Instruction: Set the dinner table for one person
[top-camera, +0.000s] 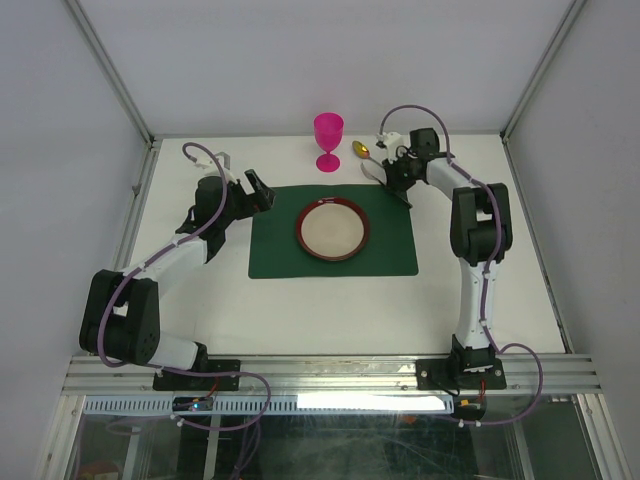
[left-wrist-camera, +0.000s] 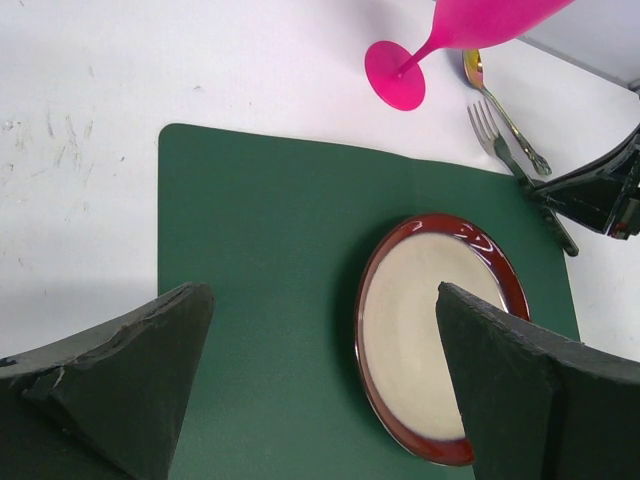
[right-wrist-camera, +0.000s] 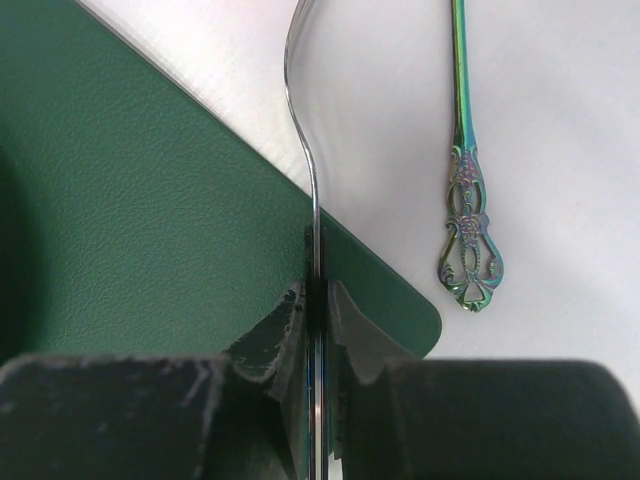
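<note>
A fork (left-wrist-camera: 513, 165) with a dark handle is pinched in my right gripper, which is shut on that handle above the mat's far right corner. Beside it on the white table lies an ornate spoon (top-camera: 367, 151), its patterned handle (right-wrist-camera: 468, 225) apart from the fork in the right wrist view. A plate (top-camera: 333, 229) with a red-brown rim rests on the green mat (top-camera: 275, 240). The pink goblet (top-camera: 328, 135) stands upright behind the mat. Over the mat's left edge, my left gripper is open, nothing between its fingers.
Bare white table (top-camera: 330, 315) stretches in front of the mat, and more lies free on both sides. The goblet rises close to the spoon at the back. Grey walls (top-camera: 330, 65) enclose the table.
</note>
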